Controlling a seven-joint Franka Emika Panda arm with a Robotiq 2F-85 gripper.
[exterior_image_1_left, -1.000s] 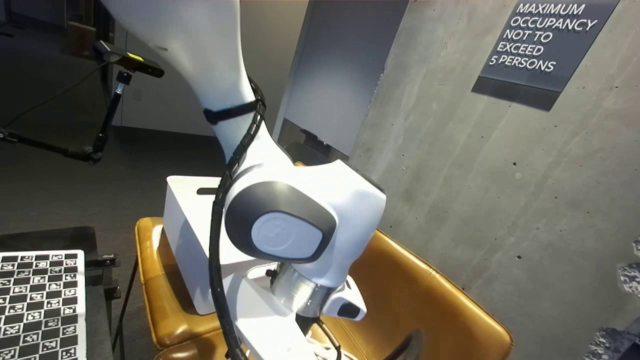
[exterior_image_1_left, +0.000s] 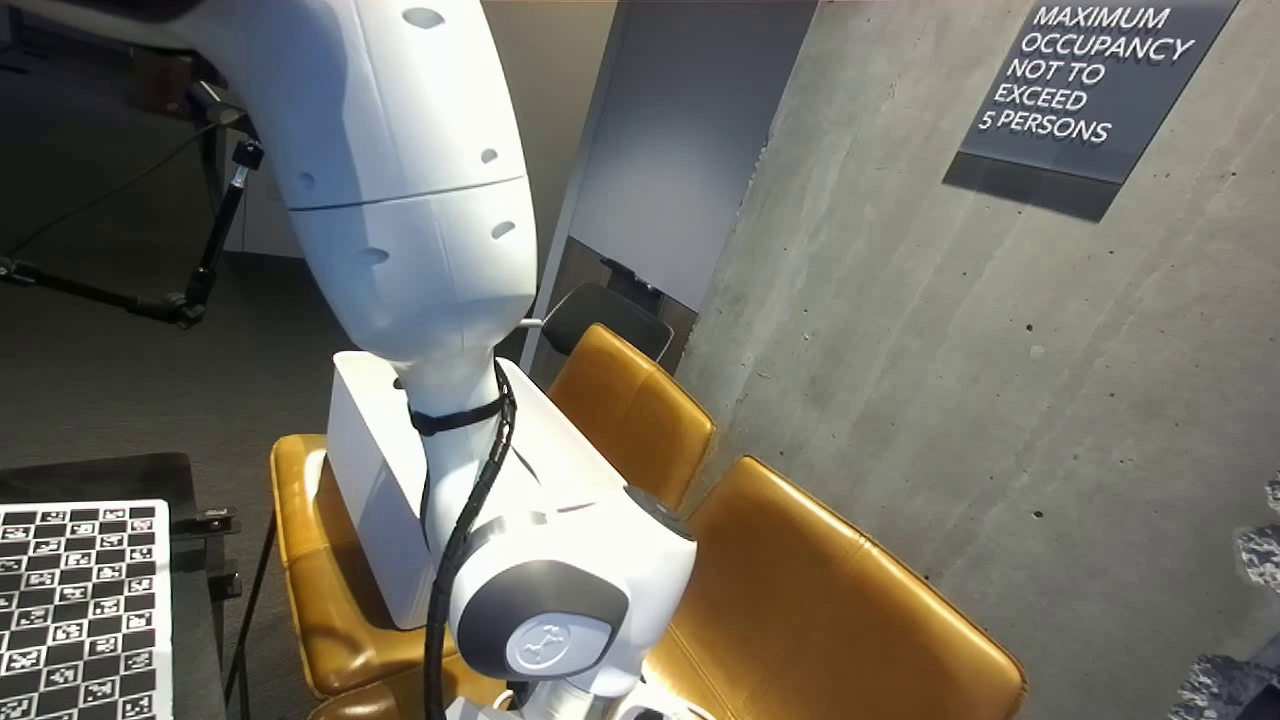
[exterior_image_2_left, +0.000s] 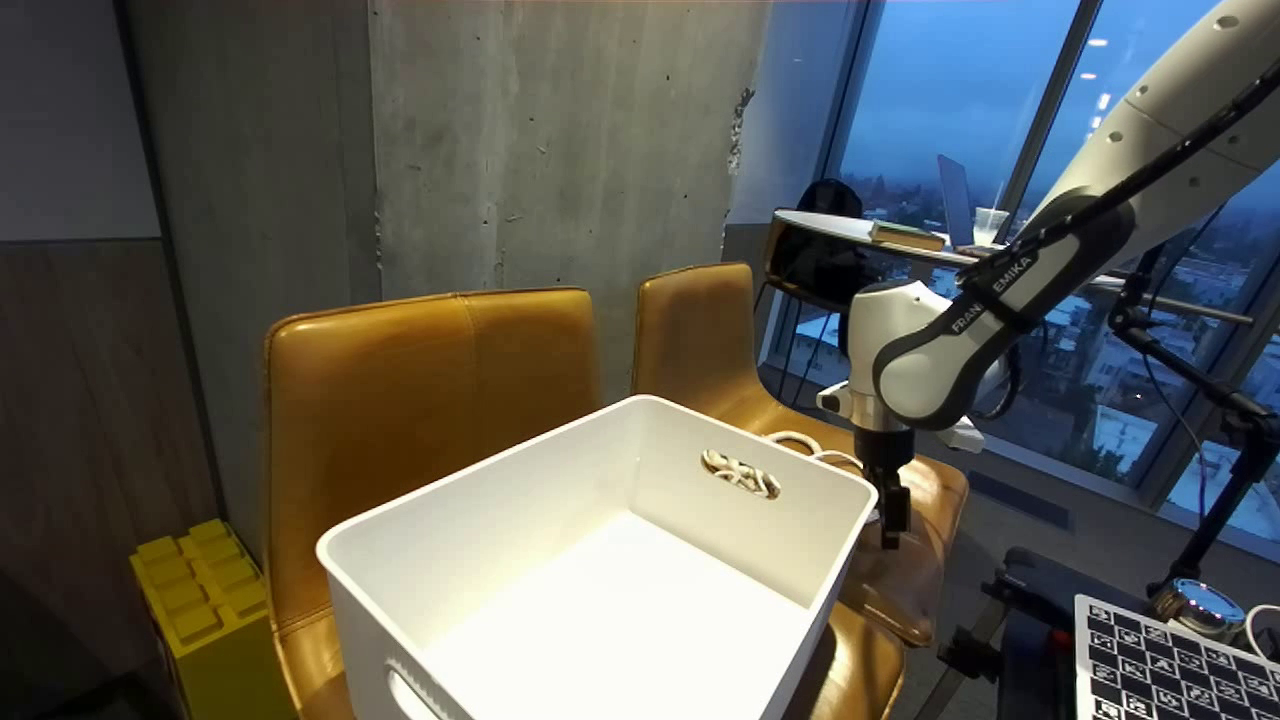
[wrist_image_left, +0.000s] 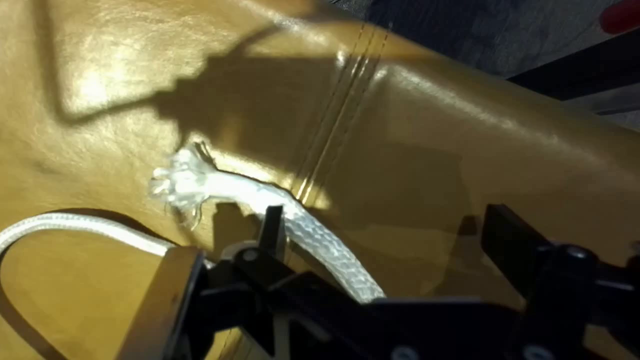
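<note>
A white braided rope (wrist_image_left: 327, 243) with a frayed end lies on the tan leather seat (wrist_image_left: 396, 180) in the wrist view. My gripper is open low over that seat, its two black fingers wide apart. The rope passes behind the left finger (wrist_image_left: 273, 231) and runs into the space between them, free of any grip; its lower part is hidden by the gripper body. A thinner white cord (wrist_image_left: 84, 223) curves to the left. In exterior view 2 my gripper (exterior_image_2_left: 890, 528) points down beside the white bin (exterior_image_2_left: 576, 438), whose floor looks empty.
The bin's wall (exterior_image_1_left: 384, 516) stands close to the arm on the neighbouring chair. Chair backs (exterior_image_1_left: 840, 588) rise behind the seats. A checkered board (exterior_image_1_left: 84, 612) and a yellow block (exterior_image_2_left: 210, 588) stand off to the sides.
In exterior view 1 the arm has come down a good way, its wrist now near the bottom of the picture. The bin and chairs stand where they were.
</note>
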